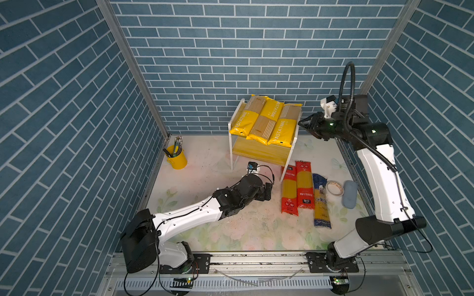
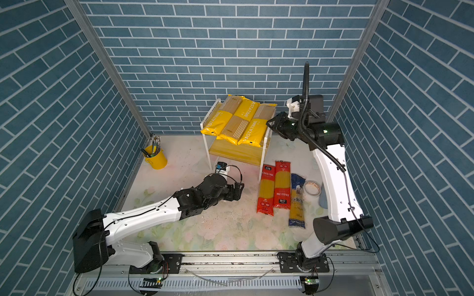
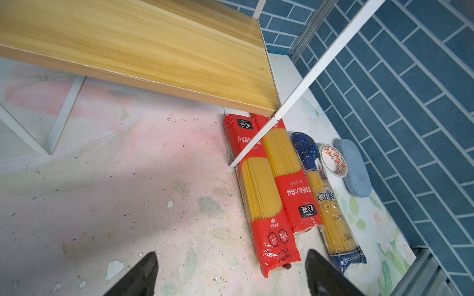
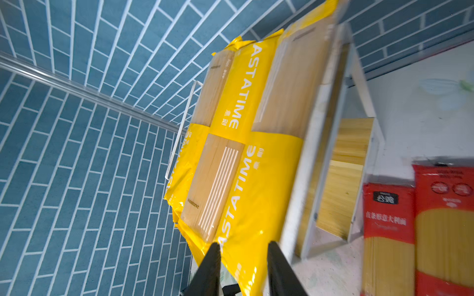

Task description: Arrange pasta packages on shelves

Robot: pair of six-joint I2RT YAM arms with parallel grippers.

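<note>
Three yellow pasta packages (image 1: pixel 265 120) lie side by side on the top of the shelf rack (image 1: pixel 261 149). Its lower board (image 3: pixel 148 54) is bare where the left wrist view shows it. On the table right of the rack are two red pasta packages (image 3: pixel 264 192) (image 3: pixel 291 177) and a blue-ended package (image 3: pixel 329 212). My right gripper is beside the rack's right top edge, part open, apart from the packages, with no package held between its fingers. My left gripper stands open and empty over the table in front of the rack.
A yellow cup (image 1: pixel 176 158) of utensils is at the left. A tape roll (image 1: pixel 334 187) and a blue-grey case (image 1: pixel 349 194) lie at the right. The table's front middle is clear; thin white posts (image 3: pixel 311 79) bound the rack.
</note>
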